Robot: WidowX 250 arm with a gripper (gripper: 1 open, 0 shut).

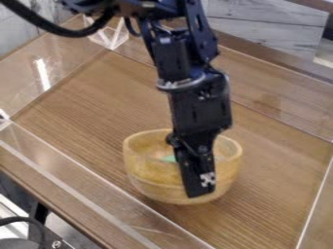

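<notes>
A yellow bowl (146,175) stands on the wooden floor of a box. My black arm reaches down from the top, and the gripper (186,169) is lowered into the bowl, its near finger over the front part of the rim. A bit of a green object (169,159) shows inside, mostly hidden behind the gripper. Whether the fingers are closed on it or on anything else is hard to see.
The wooden surface (72,117) is clear to the left and right of the bowl. Clear walls edge it at left, front and right. A black cable lies at the lower left.
</notes>
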